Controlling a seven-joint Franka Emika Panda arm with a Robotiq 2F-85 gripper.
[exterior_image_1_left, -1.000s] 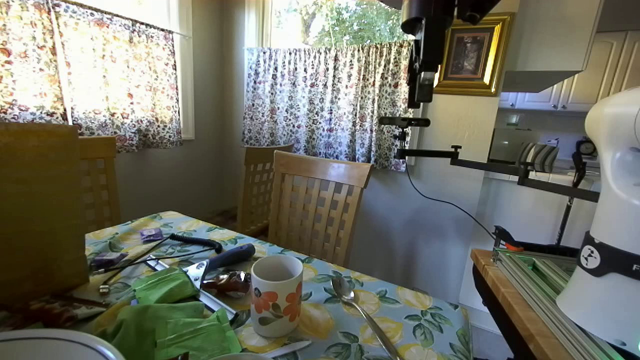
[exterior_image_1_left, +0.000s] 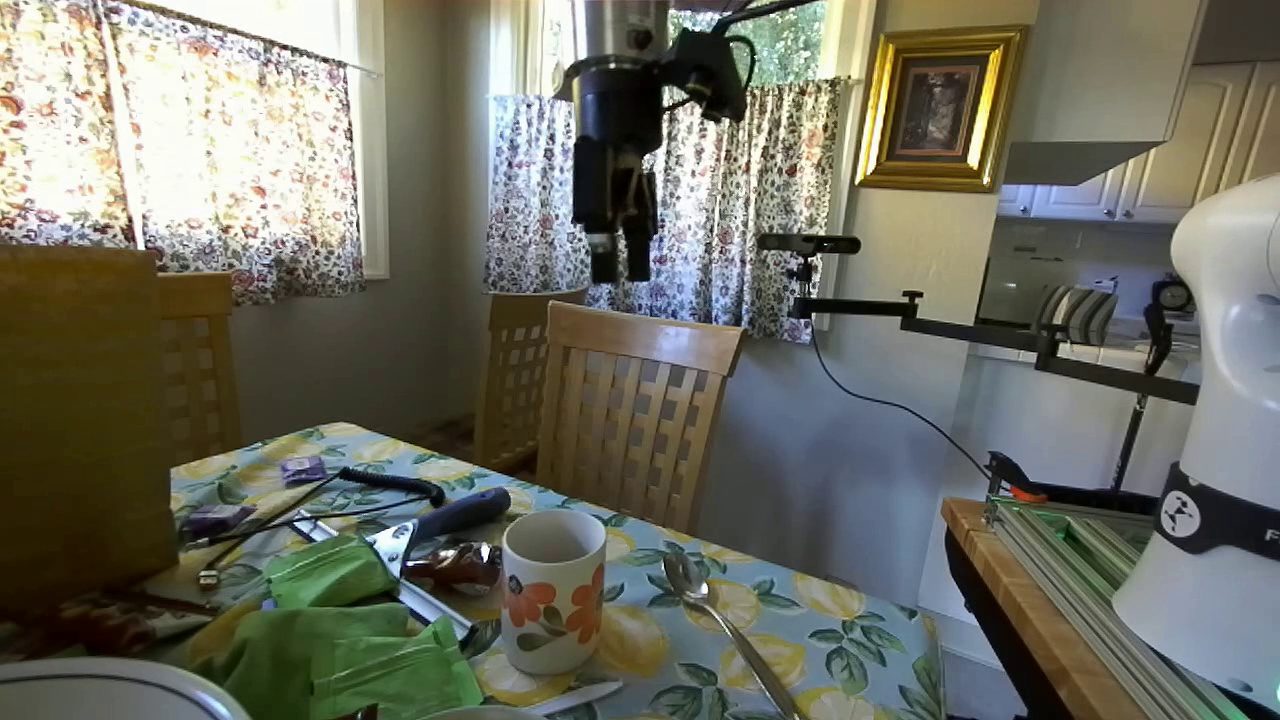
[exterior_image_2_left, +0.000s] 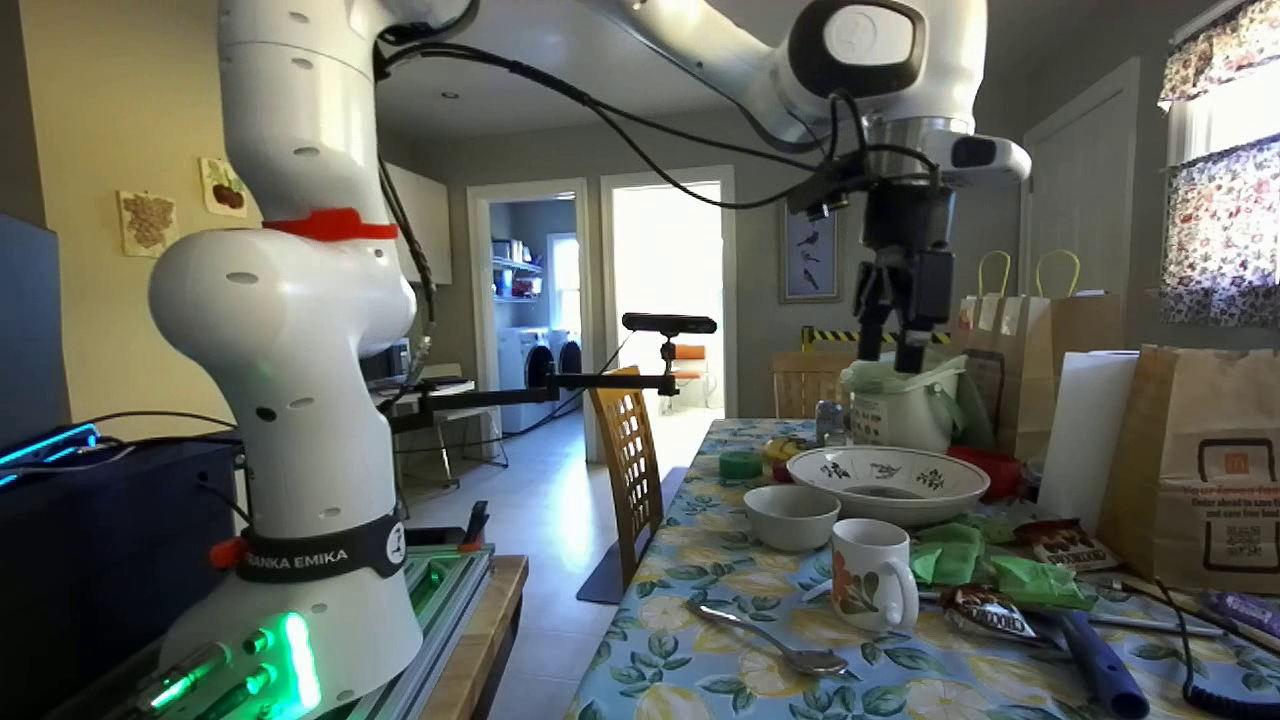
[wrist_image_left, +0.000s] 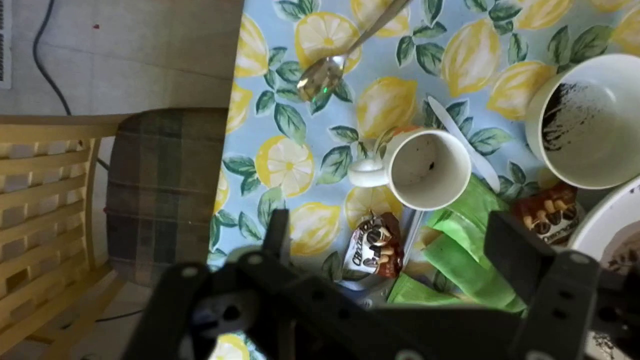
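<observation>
High over the table hangs my gripper (exterior_image_1_left: 621, 254), apart from everything on it. Its two fingers are spread wide in the wrist view, one finger (wrist_image_left: 277, 231) on the left and the other finger (wrist_image_left: 513, 255) on the right, with nothing held. Below them lie a brown chocolate packet (wrist_image_left: 376, 245) and crumpled green wrappers (wrist_image_left: 465, 252). A white mug with orange flowers (exterior_image_2_left: 872, 576) stands upright on the lemon-print tablecloth, dark specks inside it. Beside it are a metal spoon (exterior_image_1_left: 734, 630) and a white knife (wrist_image_left: 465, 144).
A white bowl (exterior_image_2_left: 792, 516) and a large patterned bowl (exterior_image_2_left: 888, 480) stand beyond the mug. Paper bags (exterior_image_2_left: 1200, 462) line the far side. A blue-handled tool (exterior_image_1_left: 462, 514) and cables clutter one end. A chair (exterior_image_1_left: 636, 408) stands at the table edge.
In exterior view 1 my gripper has moved left and lower, from near the picture frame to in front of the window curtain. The things on the table have not moved.
</observation>
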